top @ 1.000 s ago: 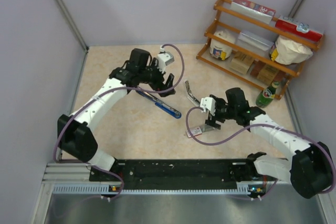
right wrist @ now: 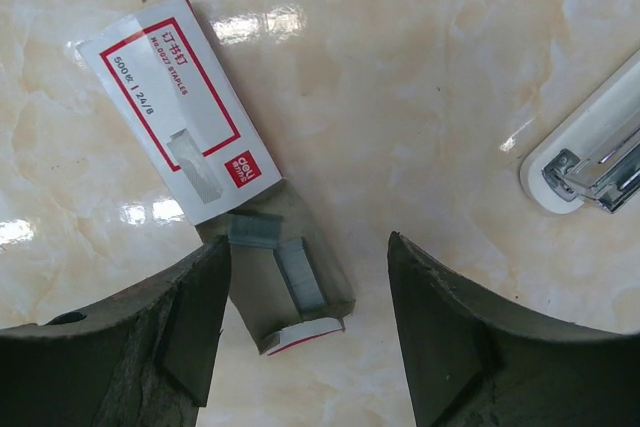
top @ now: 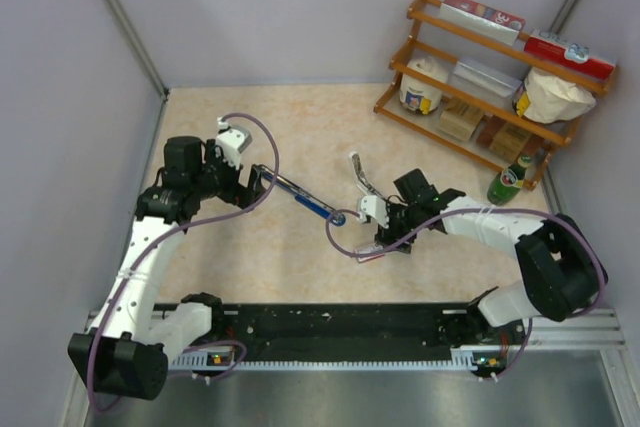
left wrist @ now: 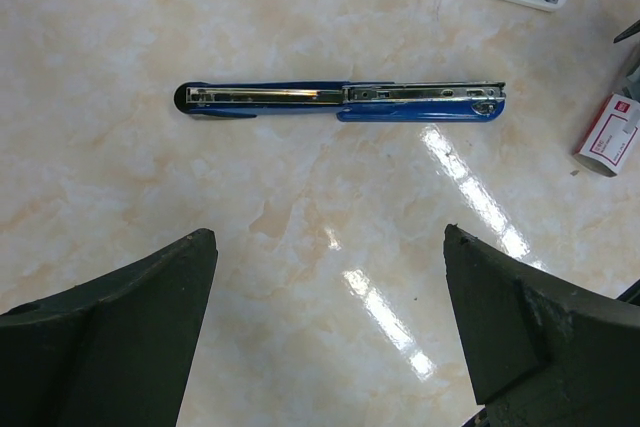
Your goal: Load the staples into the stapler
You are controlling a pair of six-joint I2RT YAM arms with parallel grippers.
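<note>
On the table lies a long blue stapler, opened flat with its metal channel facing up; its blue end also shows in the top view. My left gripper is open and empty, with the stapler beyond its fingertips. In the right wrist view, the white and red staple box has its tray pulled out. Inside the tray are a staple strip and another strip close to the box mouth. Over the tray, my right gripper stands part open, nothing gripped, its fingers on either side.
A smaller white stapler, opened up, lies behind the box. At the back right stands a wooden shelf with boxes and tubs, and a green bottle beside it. The table's front left is bare.
My left arm has swung left, away from above the stapler's middle. The right arm has shifted left and toward the front, over the staple box.
</note>
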